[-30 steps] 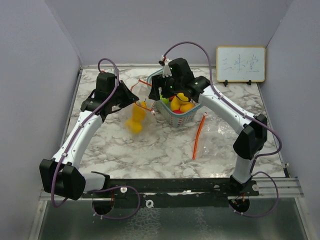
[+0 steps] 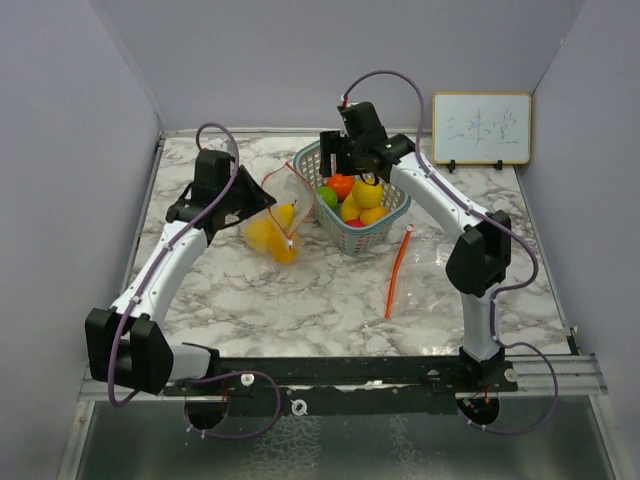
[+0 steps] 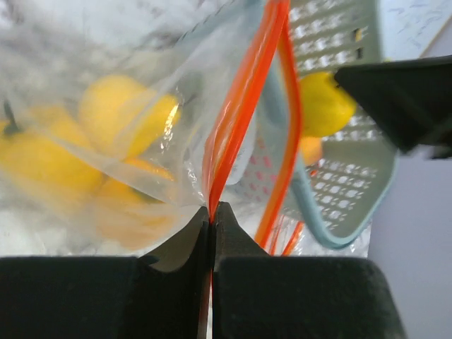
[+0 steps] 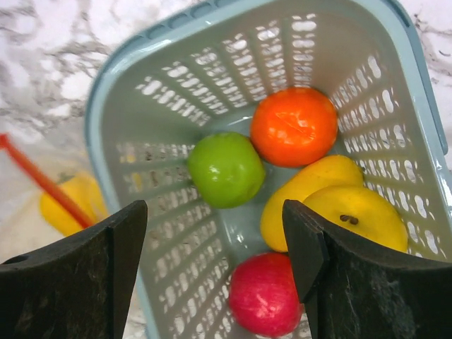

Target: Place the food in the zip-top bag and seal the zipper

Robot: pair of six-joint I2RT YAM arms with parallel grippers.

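A clear zip top bag (image 2: pixel 276 183) with an orange zipper rim hangs with its mouth spread and yellow food (image 2: pixel 284 250) inside. My left gripper is shut on the bag's orange rim, which runs down between its fingers. The right gripper is partly open above the basket, empty between its fingers. Beneath it in the basket are a green fruit (image 4: pixel 225 169), an orange fruit (image 4: pixel 294 127), a red fruit (image 4: pixel 265 294), a yellow pear-like fruit (image 4: pixel 311 191) and a yellow apple-like fruit (image 4: pixel 360 215).
The grey-green basket (image 2: pixel 357 241) stands right beside the bag. Another flat clear bag (image 2: pixel 437 290) with an orange zipper (image 2: pixel 397 275) lies at the right. A small whiteboard (image 2: pixel 482 128) leans at the back right. The front left tabletop is clear.
From over the bag's mouth, my right gripper has moved right to above the basket. The yellow food shifted in the bag.
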